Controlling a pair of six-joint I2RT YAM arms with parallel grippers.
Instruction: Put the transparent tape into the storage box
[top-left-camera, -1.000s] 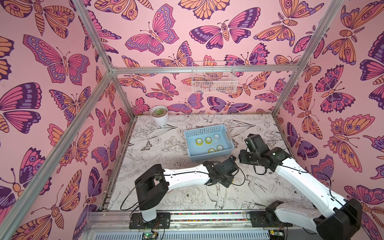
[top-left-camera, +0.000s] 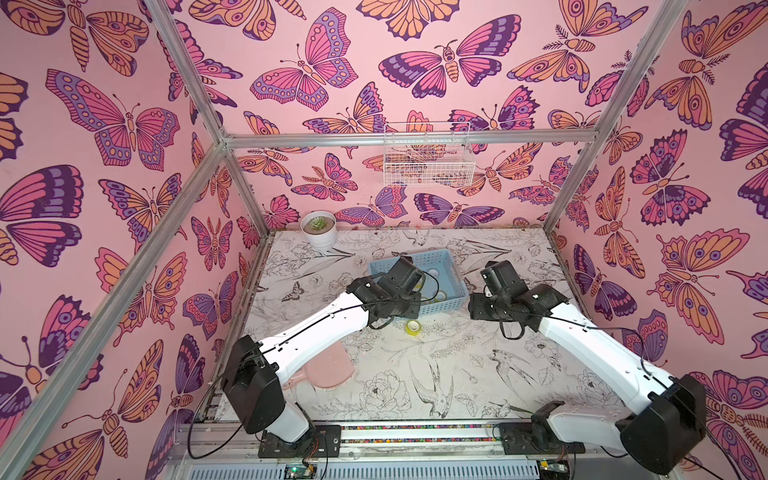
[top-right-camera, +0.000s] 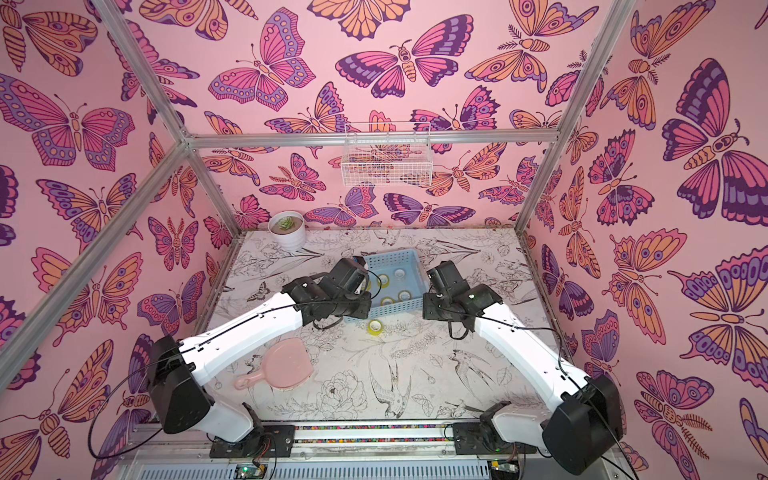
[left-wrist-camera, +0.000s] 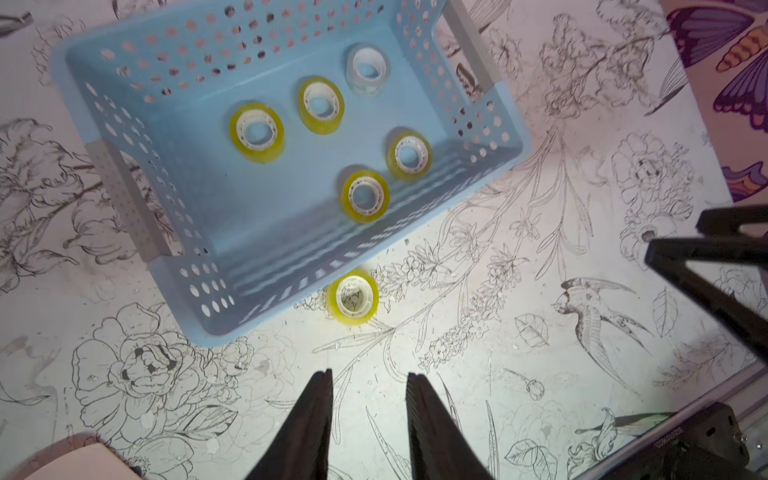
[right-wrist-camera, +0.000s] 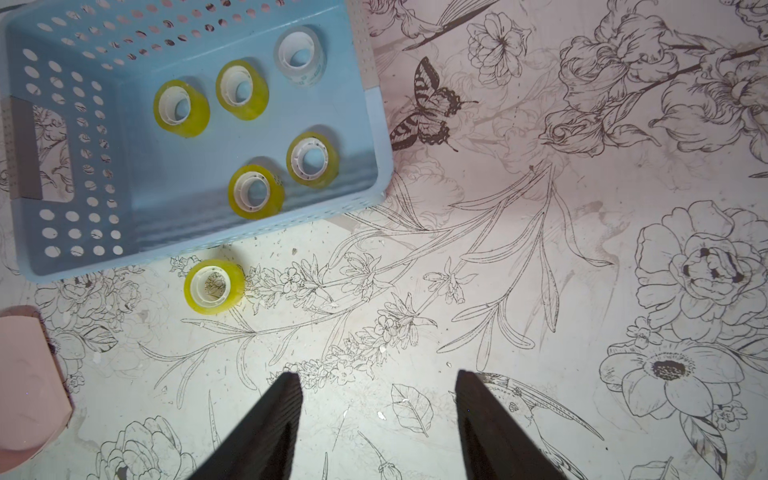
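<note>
A blue perforated storage box (left-wrist-camera: 272, 200) holds several yellow-edged tape rolls (left-wrist-camera: 365, 194) and a clear roll (right-wrist-camera: 299, 56). Just outside its near side, on the table, lies another yellow tape roll (left-wrist-camera: 353, 297), also visible in the top left view. My left gripper is open above the table in front of that roll, nothing between its fingers, its body partly covering the box in both top views. My right gripper is open over the table, right of the box and roll, also empty.
A pink flat object with a handle (top-right-camera: 285, 361) lies at front left. A white pot with a plant (top-left-camera: 319, 233) stands at back left. A wire basket (top-left-camera: 428, 168) hangs on the back wall. The table's right part is clear.
My left arm has risen and swung back toward the box, uncovering the loose roll on the table. The right arm has shifted slightly left and toward the back.
</note>
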